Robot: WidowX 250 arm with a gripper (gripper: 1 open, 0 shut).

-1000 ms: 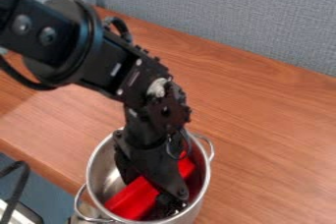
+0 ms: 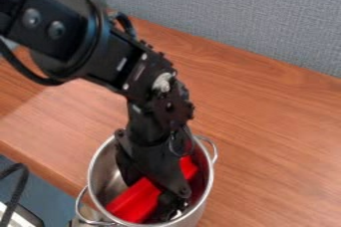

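A steel pot (image 2: 100,176) with side handles stands at the bottom centre of the camera view, near the table's edge. Inside it lies a red object (image 2: 134,201), partly covered by my gripper (image 2: 167,186). The black gripper reaches down into the pot over the red object, open; its fingertips are largely hidden, and I cannot see whether they touch it.
The wooden table (image 2: 266,102) is clear to the right and behind the pot. A grey fabric wall (image 2: 226,12) runs along the back. Dark cables hang at the lower left, beside the table's edge.
The arm and gripper have shifted slightly upward over the last second, still inside the pot. The red object looks unmoved.
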